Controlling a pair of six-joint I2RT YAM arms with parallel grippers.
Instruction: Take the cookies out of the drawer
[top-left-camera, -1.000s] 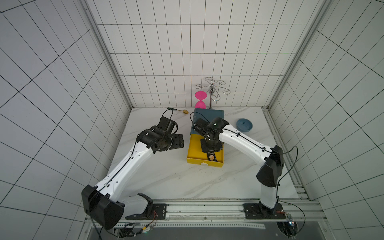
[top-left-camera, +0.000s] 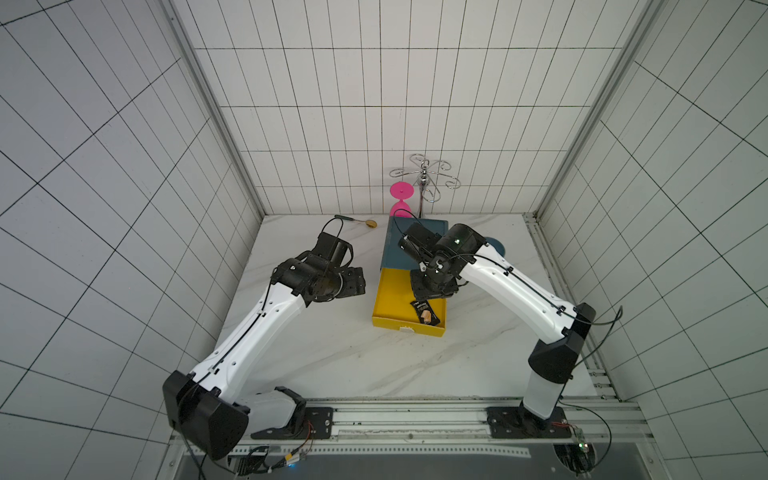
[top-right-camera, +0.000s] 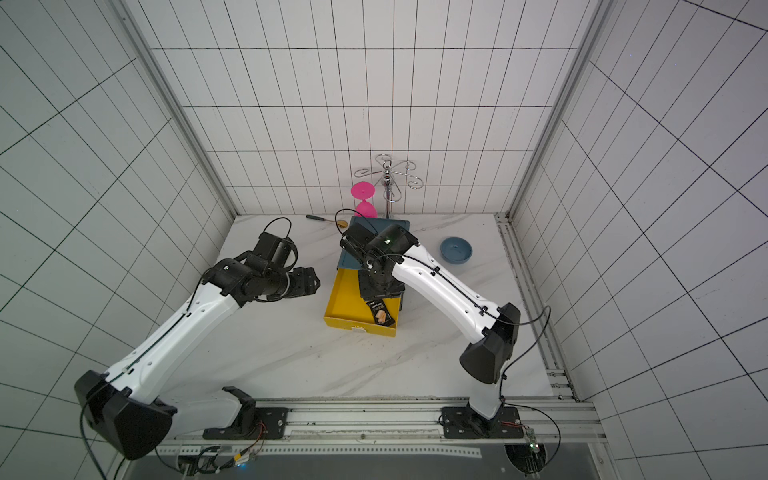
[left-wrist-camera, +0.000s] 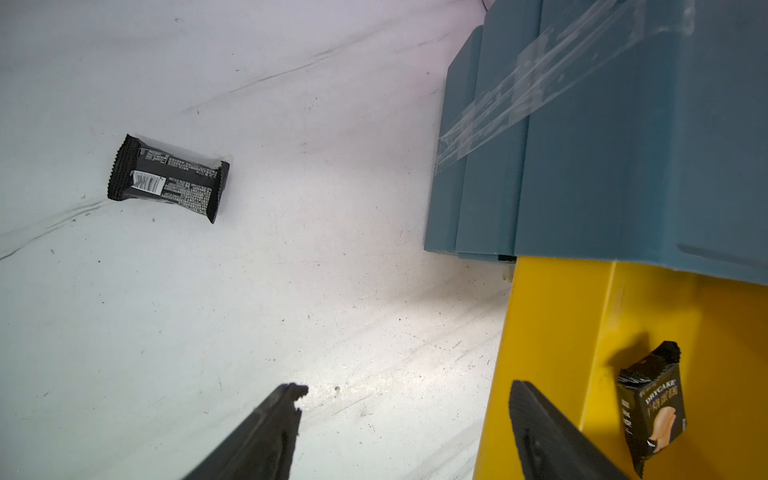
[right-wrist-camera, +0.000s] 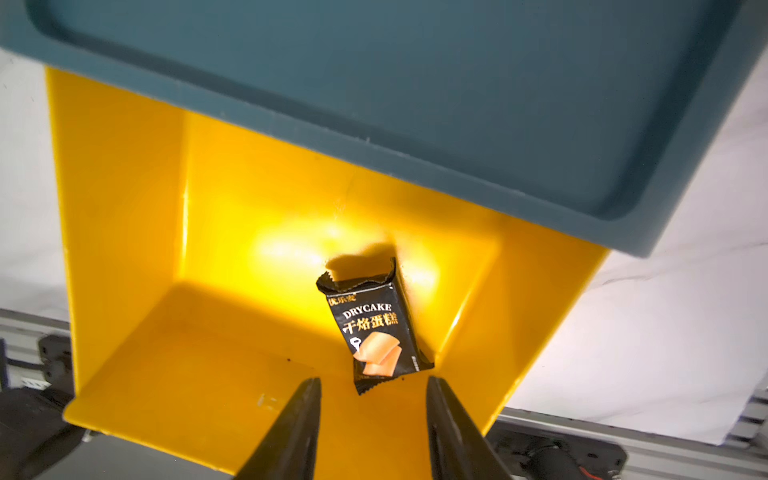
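Note:
One black cookie packet (right-wrist-camera: 372, 328) lies in the yellow drawer (right-wrist-camera: 112, 200), near its right wall and tilted against the inside. My right gripper is over the drawer with its fingers parted, the packet showing ahead of the gap and nothing between them. The drawer is pulled out from the blue-grey cabinet (right-wrist-camera: 384, 88). A second black packet (left-wrist-camera: 168, 177) rests on the table to the left, seen in the left wrist view. My left gripper stands open beside the drawer's left wall, empty.
A blue bowl (top-right-camera: 456, 250) stands at the back right. Behind the cabinet are a pink stand (top-left-camera: 401, 190) and a metal rack (top-left-camera: 424, 172). A wooden-ended utensil (top-left-camera: 356, 221) lies at the back left. The front of the table is clear.
My right arm has shifted to the right and its gripper has moved slightly right over the drawer, showing more of the packet. The left gripper has barely moved.

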